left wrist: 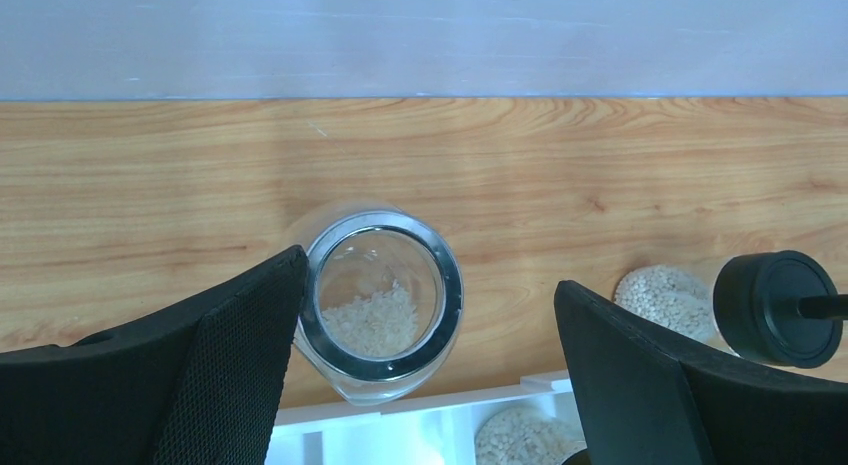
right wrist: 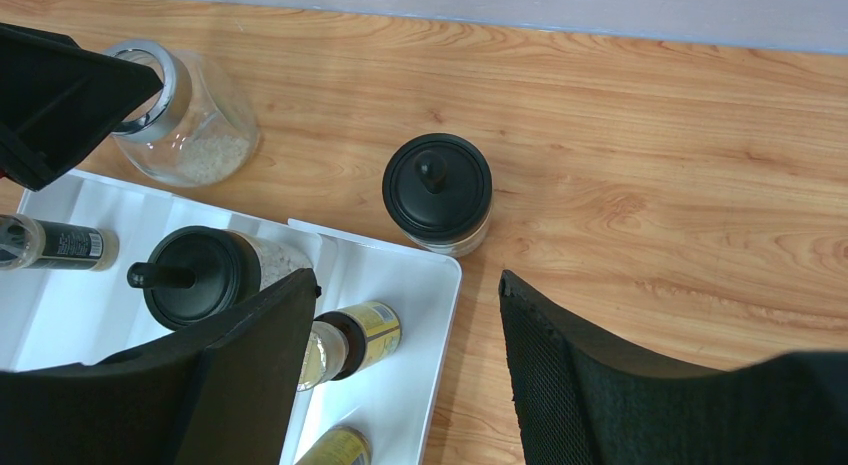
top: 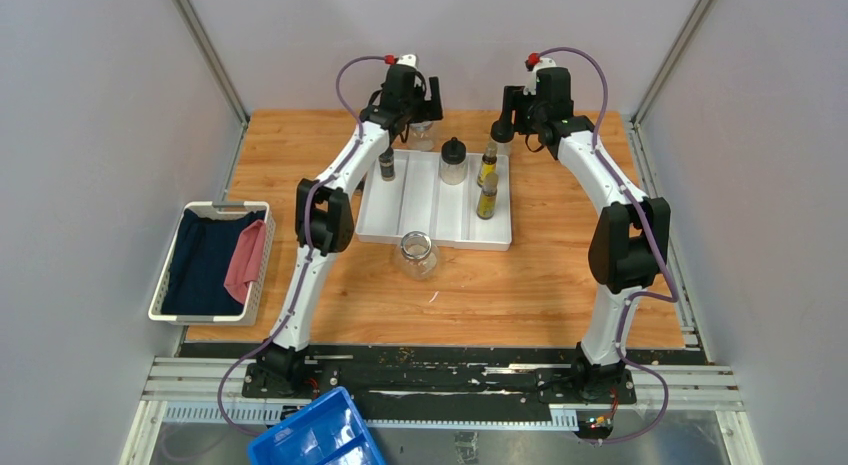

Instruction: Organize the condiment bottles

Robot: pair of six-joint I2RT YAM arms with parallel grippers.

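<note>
The white sectioned tray (top: 420,200) holds a dark shaker (top: 387,165), a black-lidded jar (top: 454,167) and yellow-labelled bottles (top: 487,200). Behind it on the wood stand a steel-rimmed glass jar with white grains (left wrist: 385,355) and another black-lidded jar (right wrist: 436,191). My left gripper is open above the glass jar, nothing between its fingers. My right gripper stands apart-fingered beside the back-right jar, over the tray's right edge, holding nothing.
An empty glass jar (top: 418,257) stands at the tray's front. A cloth-filled basket (top: 158,295) is at left, a blue bin (top: 300,440) below the table edge. Front and right wood areas are mostly clear.
</note>
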